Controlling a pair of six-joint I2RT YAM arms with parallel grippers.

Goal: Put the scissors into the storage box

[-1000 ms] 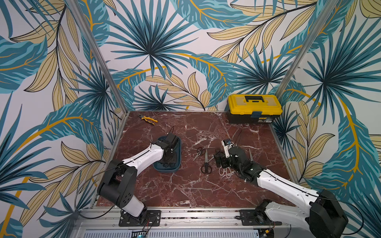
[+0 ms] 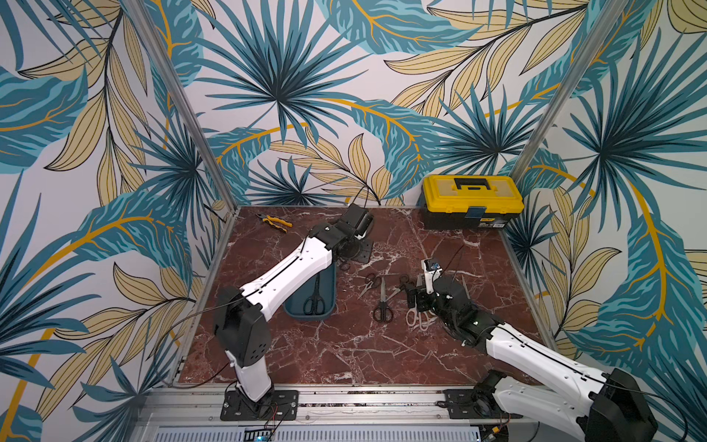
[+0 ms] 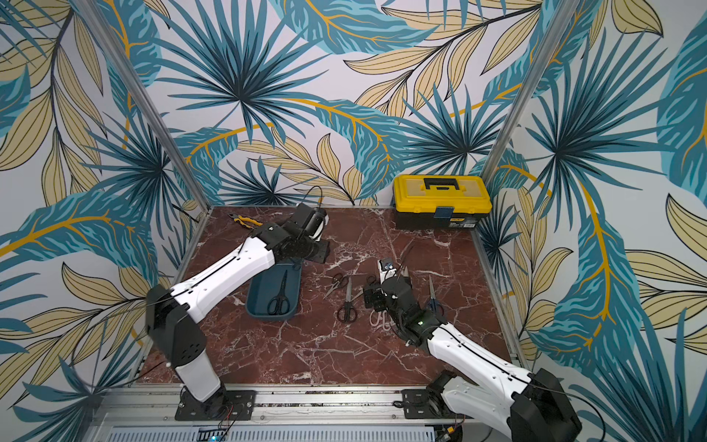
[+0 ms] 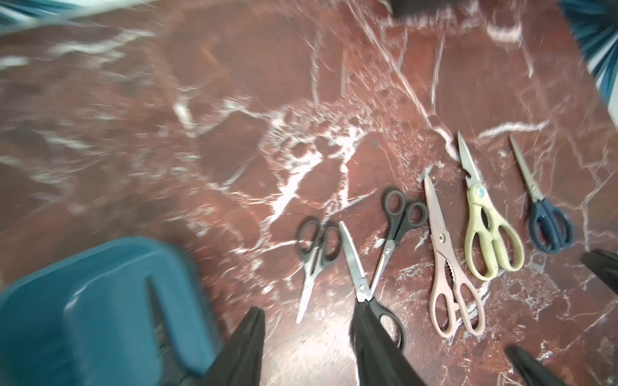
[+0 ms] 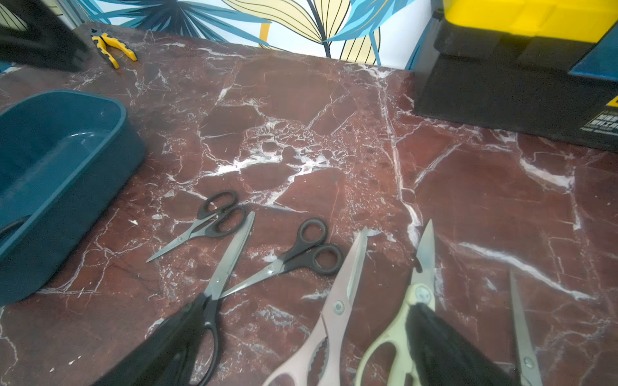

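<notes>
A teal storage box (image 3: pixel 257 305) holds one pair of black scissors (image 3: pixel 278 302). My left gripper is raised over the box's far end, its fingers apart with nothing visible held. Several scissors lie loose to the box's right: small black (image 4: pixel 318 247), larger black (image 4: pixel 362 289), another black (image 4: pixel 399 225), pink (image 4: pixel 443 244), pale yellow (image 4: pixel 489 238) and dark blue (image 4: pixel 547 222). My right gripper hovers low over this group, open, fingertips blurred.
A yellow-lidded toolbox (image 2: pixel 471 199) stands at the back right. Yellow-handled pliers (image 2: pixel 276 222) lie at the back left. The back middle and front of the table are clear.
My left arm has risen out of the box and moved toward the back right, uncovering the scissors inside. My right arm has shifted slightly.
</notes>
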